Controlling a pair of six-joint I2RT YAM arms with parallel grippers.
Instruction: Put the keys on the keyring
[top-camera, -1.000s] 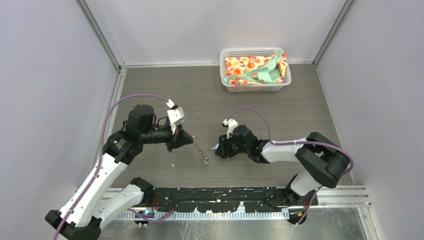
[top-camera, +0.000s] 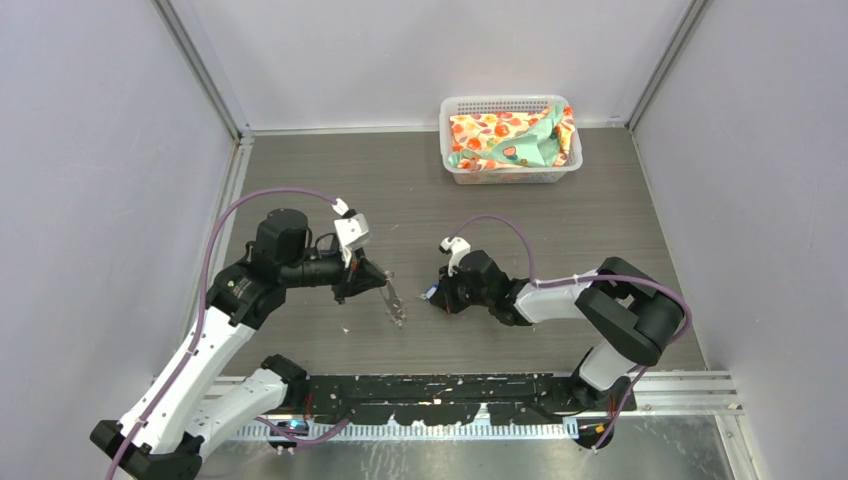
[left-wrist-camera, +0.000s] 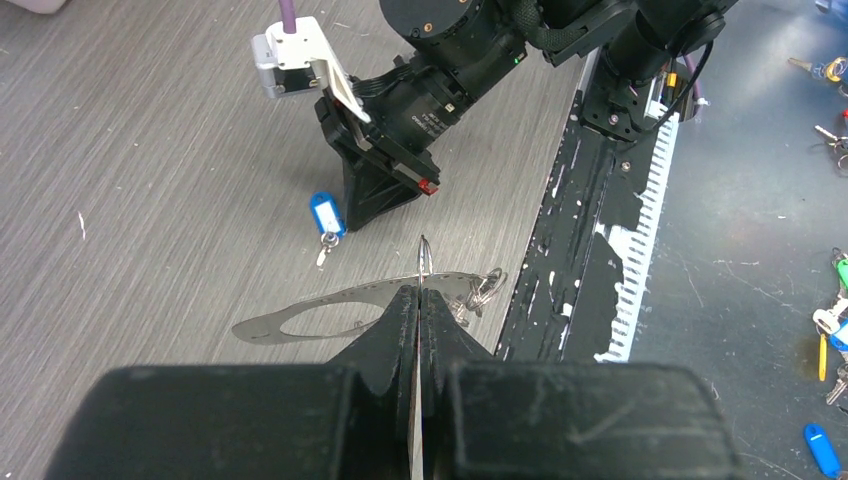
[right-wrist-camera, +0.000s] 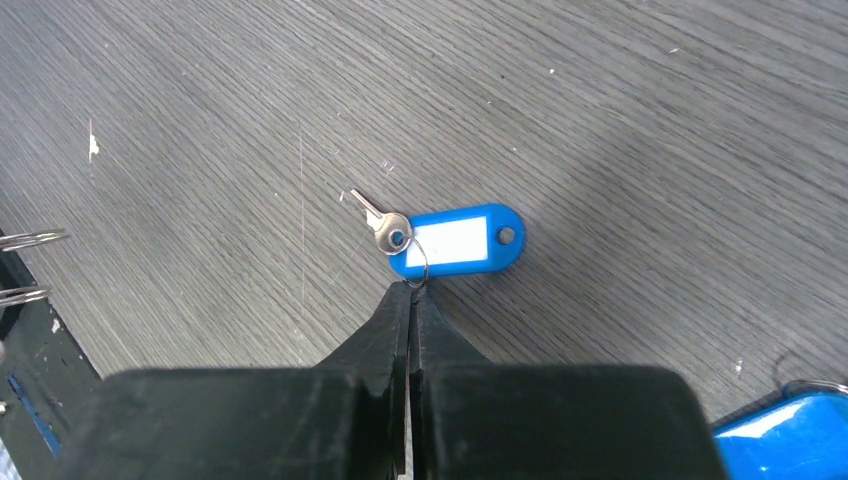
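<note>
My left gripper is shut on a wire ring (left-wrist-camera: 424, 250), from which a flat metal holder with rings (left-wrist-camera: 280, 328) hangs; in the top view it shows (top-camera: 392, 300) below that gripper. To its right, a blue key tag (right-wrist-camera: 458, 240) with a white label lies on the table, a small silver key (right-wrist-camera: 388, 228) on its left end and a thin ring (right-wrist-camera: 425, 262) attached. My right gripper is shut at the near edge of that ring; whether anything thin is between its tips is hard to tell.
A white basket (top-camera: 450, 140) with patterned cloth stands at the back. The black rail (left-wrist-camera: 540, 290) runs along the front edge. The table between basket and arms is clear.
The hanging metal holder has swung slightly. My right arm has shifted a little near the blue tag, and the left arm is unmoved.
</note>
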